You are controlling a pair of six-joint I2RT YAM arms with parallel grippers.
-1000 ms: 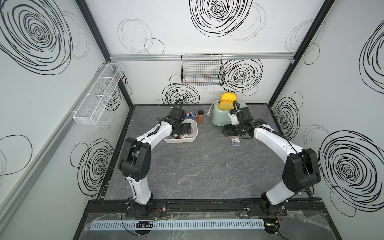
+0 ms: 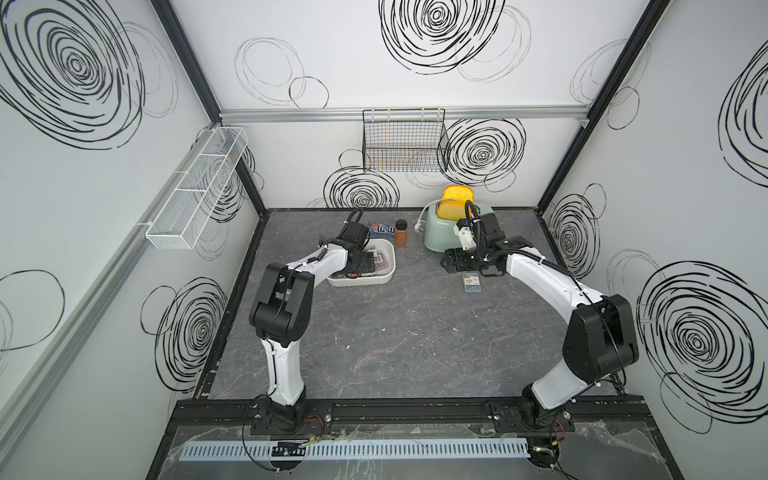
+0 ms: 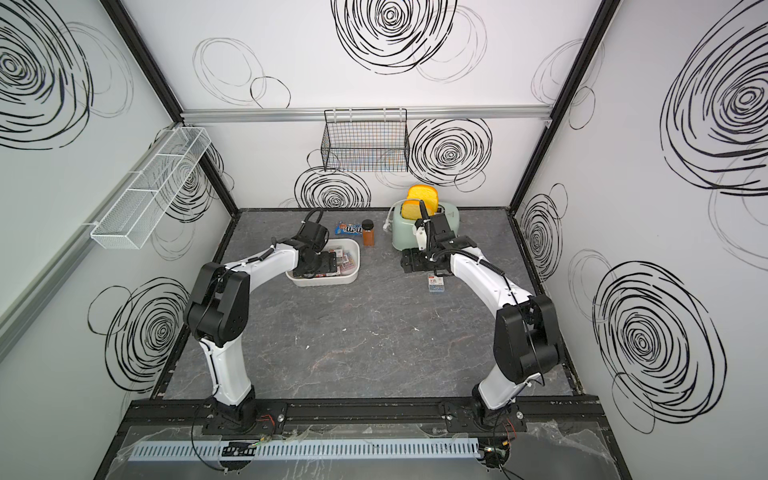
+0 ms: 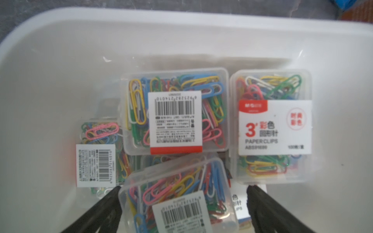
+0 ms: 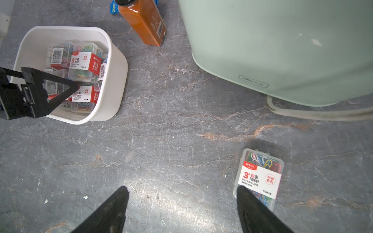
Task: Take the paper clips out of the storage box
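Observation:
The white storage box [image 4: 334, 163] holds several clear cases of coloured paper clips, some stacked on others. My left gripper is over it with fingers open. Between its fingers sits a tilted paper clip case [image 4: 180, 186]; whether they touch it cannot be told. Behind that case are a barcode-side case [image 4: 174, 112] and a label-up case [image 4: 272, 128]. On the table, outside the box, lies another paper clip case [image 5: 259, 176]. My right gripper hangs open and empty, its right finger partly overlapping that case in the right wrist view.
A green appliance [image 5: 279, 42] with a yellow top stands at the back right. Behind the box are an orange-brown bottle [image 2: 401, 233] and a blue snack packet [image 2: 382, 229]. The table's front and middle [image 2: 400, 336] are clear.
My left gripper has moved left and down into the box, its fingers now on either side of the tilted case. The right arm has shifted slightly left; both grippers have stayed open.

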